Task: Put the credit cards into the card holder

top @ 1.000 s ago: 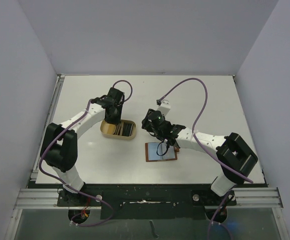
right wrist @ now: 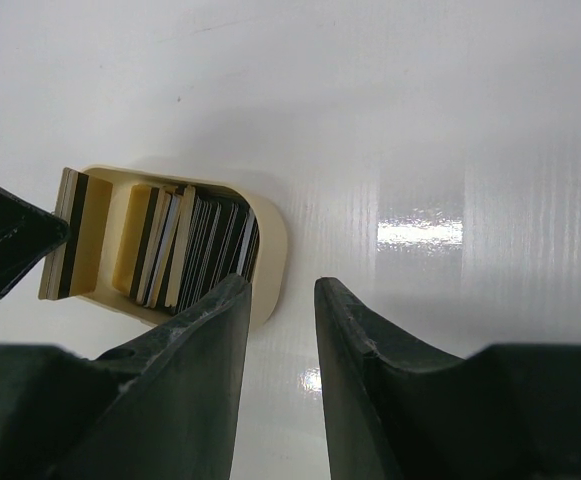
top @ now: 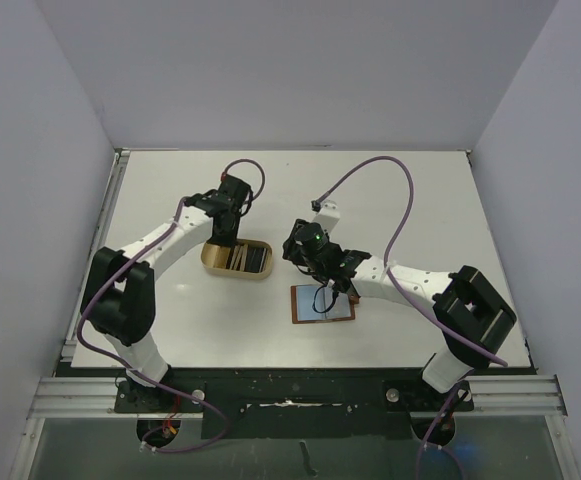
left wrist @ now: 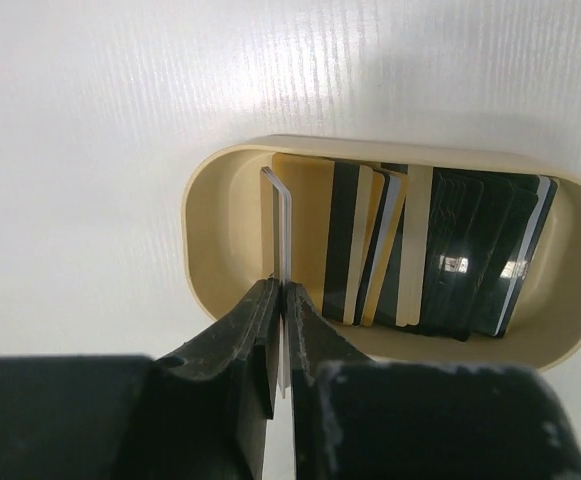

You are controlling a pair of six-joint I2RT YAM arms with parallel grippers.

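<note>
A thin card (left wrist: 286, 230) stands edge-on between the fingertips of my left gripper, whose fingers are shut on it. In the right wrist view this card (right wrist: 91, 237) shows its tan and dark face at the left end of the beige tray (right wrist: 272, 240). Several more cards (left wrist: 480, 250), black and tan, lean in a row inside the tray. The card holder (top: 308, 304), brown-edged with a pale inside, lies open on the table. Above and behind it, my right gripper is open, with bare table between its fingers.
My right arm (top: 410, 280) reaches over the holder's back edge and hides part of it. Free white table (top: 195, 310) lies left of the holder and in front of the tray. The table is also clear at the back right.
</note>
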